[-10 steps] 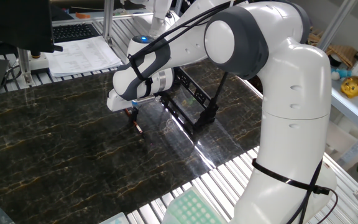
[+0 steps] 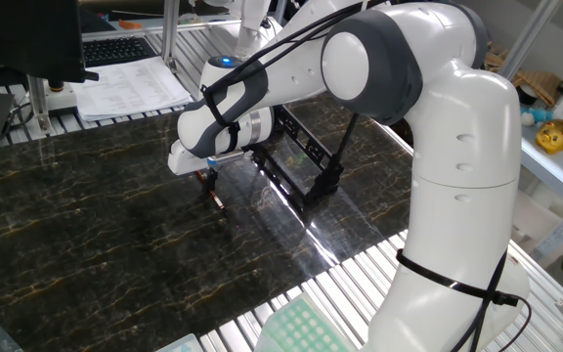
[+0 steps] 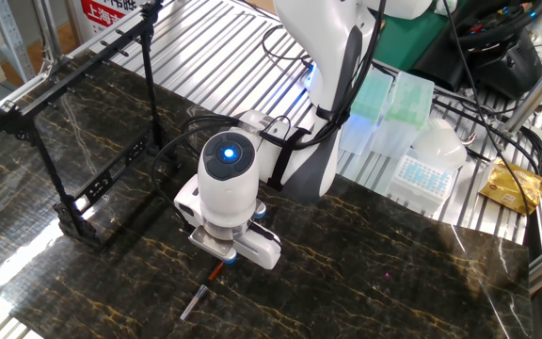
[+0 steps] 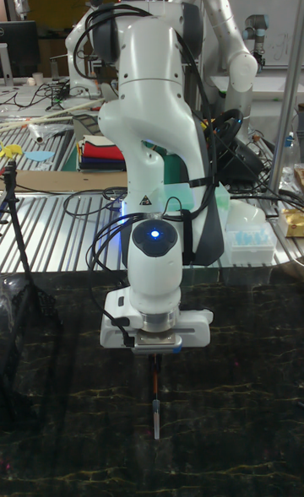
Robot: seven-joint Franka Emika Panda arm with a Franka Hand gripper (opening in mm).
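A slim pen-like stick, brown with a pale, clear-looking end, shows below the hand: the stick slants in exterior view 1, the stick points to the lower left in exterior view 2, and the stick points toward the camera in exterior view 3. My gripper is directed down at the dark marbled tabletop, its dark fingers right at the stick's brown part. The hand covers much of the fingers and the stick's other end. Whether the fingers press on the stick or merely stand around it is unclear.
A black frame rack stands on the marbled board close beside the hand. Behind the board, on the slatted table, are translucent boxes and a tip box. Papers lie past one edge. Board in front is clear.
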